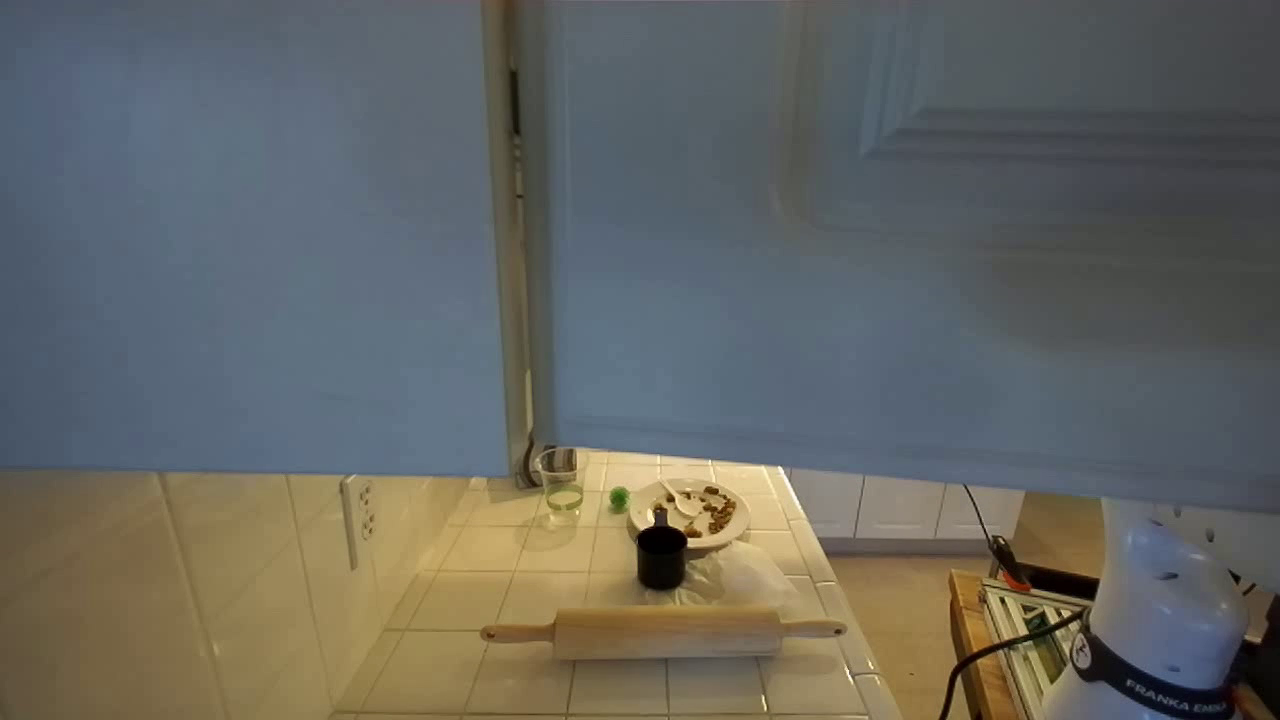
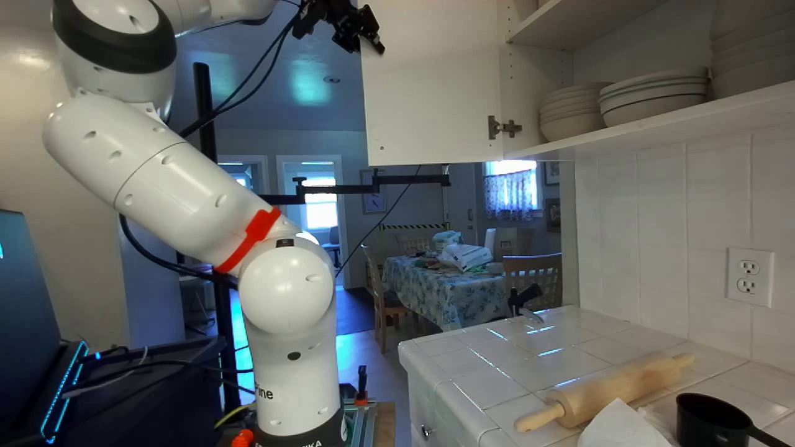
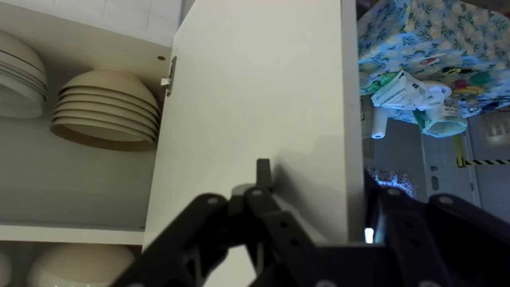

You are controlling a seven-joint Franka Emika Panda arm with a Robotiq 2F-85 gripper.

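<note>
The open white cabinet door (image 3: 258,95) takes up the middle of the wrist view, its free edge (image 3: 352,143) running between the dark gripper fingers. One finger (image 3: 263,174) lies over the inner face, and the other is beyond the edge, partly hidden in shadow. My gripper (image 2: 372,37) is shut on this edge, high up in exterior view 2. From exterior view 1, the door's outer panel (image 1: 912,300) fills the upper right and hides the gripper. A metal hinge (image 2: 503,127) joins the door to the cabinet.
Stacked bowls (image 3: 105,110) stand on the cabinet shelf (image 2: 671,115). Below, the tiled counter (image 1: 456,672) carries a rolling pin (image 1: 666,632), a black cup (image 1: 661,558), a plate of food (image 1: 732,540) and a clear glass (image 1: 560,492). A covered table (image 2: 447,294) stands farther back.
</note>
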